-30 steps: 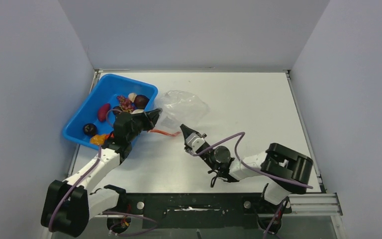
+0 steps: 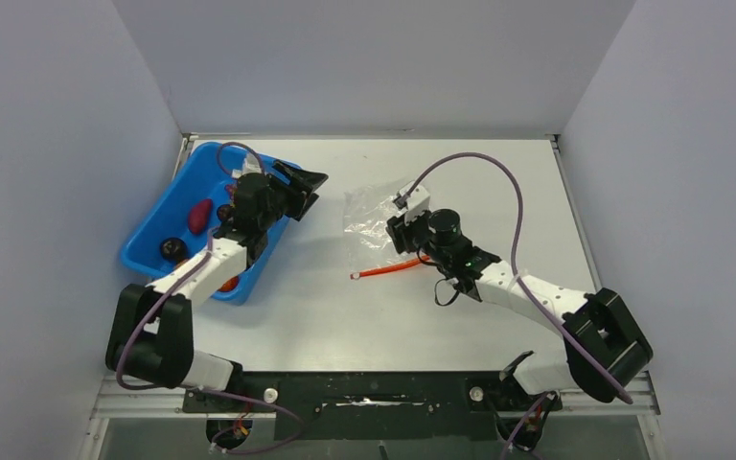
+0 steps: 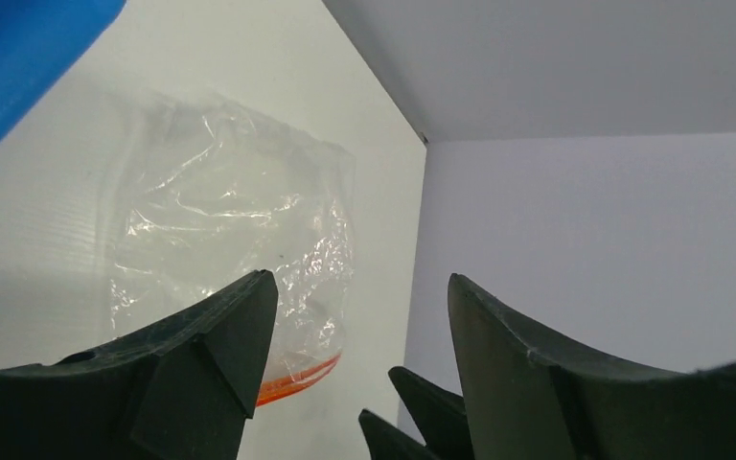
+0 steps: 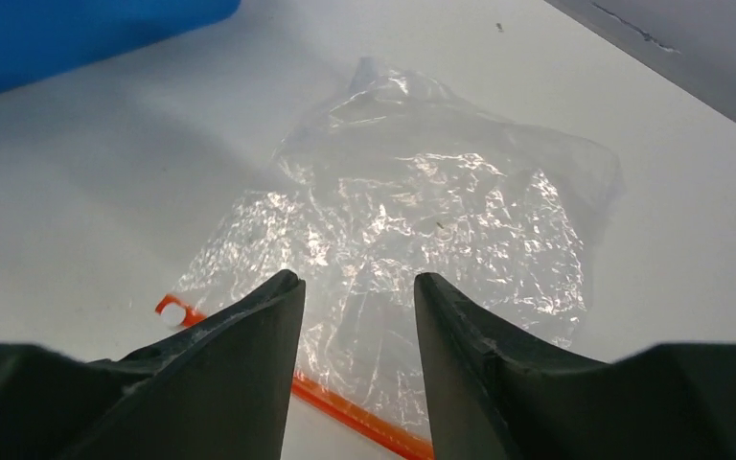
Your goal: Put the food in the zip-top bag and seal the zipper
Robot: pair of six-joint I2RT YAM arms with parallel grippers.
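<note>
The clear zip top bag (image 2: 364,225) lies flat on the white table, its orange zipper strip (image 2: 383,270) along the near edge with a small white slider at one end (image 4: 172,314). My left gripper (image 2: 305,187) hangs over the bin's right rim, fingers apart with nothing between them. My right gripper (image 2: 402,232) is above the bag's right part, also open and empty. The blue bin (image 2: 161,220) at the left holds food, including a red oblong item (image 2: 200,216) and a dark round one (image 2: 173,248); the arm hides part of it.
Walls close in the table at the back and both sides. Free table (image 2: 517,192) shows right of the bag, and there is clear space in front of it.
The bag and its zipper strip have shifted right, away from the bin. My right gripper moved back and right with them; my left gripper moved toward the back.
</note>
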